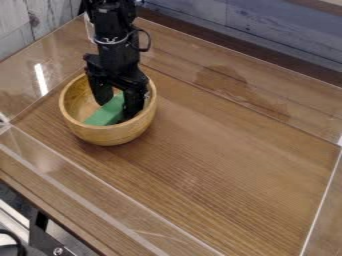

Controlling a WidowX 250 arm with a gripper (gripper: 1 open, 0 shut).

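Note:
A round tan wooden bowl [82,128] sits on the wooden table toward the upper left, holding a green object [106,114]. My black gripper [111,94] comes down from the top into the bowl, its open fingers around or over the green object. The fingertips are dark and partly merge with each other, so whether they touch it cannot be told.
The bare tabletop [227,150] is clear across the middle and right. Walls edge the table at the left and back. A dark cable or part lies at the lower left corner.

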